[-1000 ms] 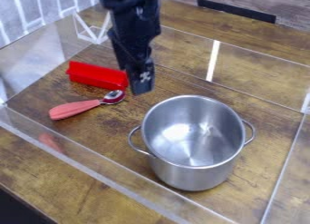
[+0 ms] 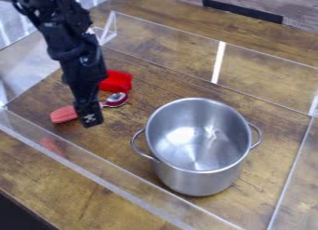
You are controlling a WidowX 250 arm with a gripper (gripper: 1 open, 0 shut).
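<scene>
My gripper (image 2: 82,111) has come down at the left, over a spoon with a pink handle (image 2: 62,115). The spoon's metal bowl shows just right of the fingers. A red block (image 2: 117,81) lies behind the gripper, partly hidden by it. A steel pot (image 2: 199,145) with two side handles stands at the right. Whether the fingers touch the spoon, and how far apart they stand, is hard to tell.
The wooden table (image 2: 168,61) is enclosed by low transparent walls (image 2: 220,61). Bare wood lies behind the pot and in the middle.
The gripper has moved left and down, away from the pot and onto the spoon's area, now covering part of the red block and spoon. The pot has not moved.
</scene>
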